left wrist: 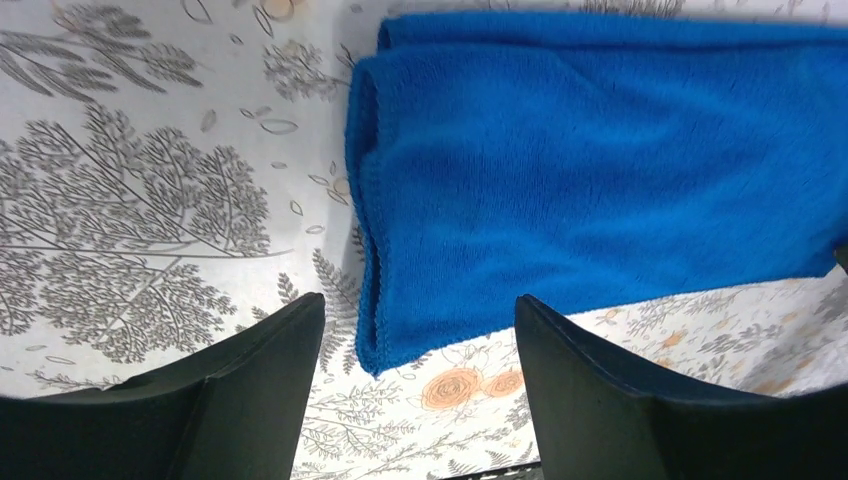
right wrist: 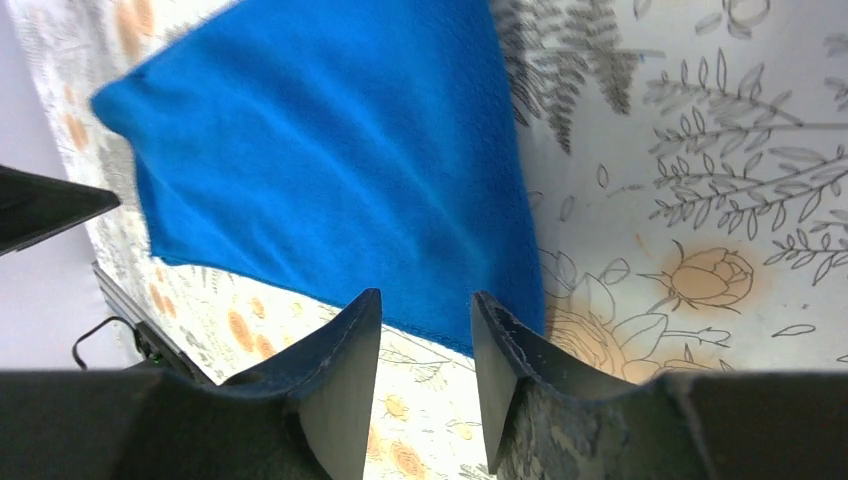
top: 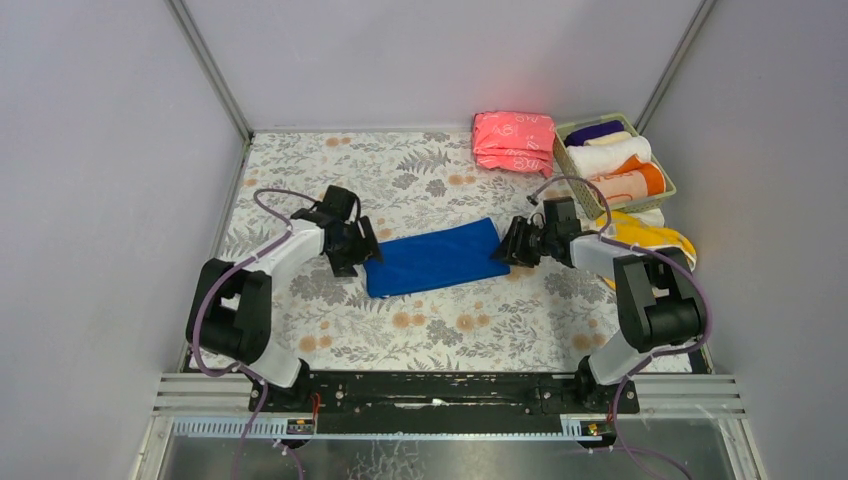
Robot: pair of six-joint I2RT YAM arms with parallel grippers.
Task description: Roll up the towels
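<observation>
A blue towel (top: 430,258), folded into a long strip, lies flat mid-table. My left gripper (top: 357,250) is over its left end; in the left wrist view its fingers (left wrist: 250,390) stand apart on either side of the towel's front left corner, not gripping it. My right gripper (top: 508,250) is at the towel's right end; in the right wrist view its fingertips (right wrist: 500,330) lie over that end of the towel (right wrist: 360,170), a gap between them and nothing visibly held.
A stack of pink towels (top: 512,135) lies at the back. A basket (top: 669,188) of rolled towels stands back right, with a yellow-and-white towel (top: 650,235) beside it. The table front and left are clear.
</observation>
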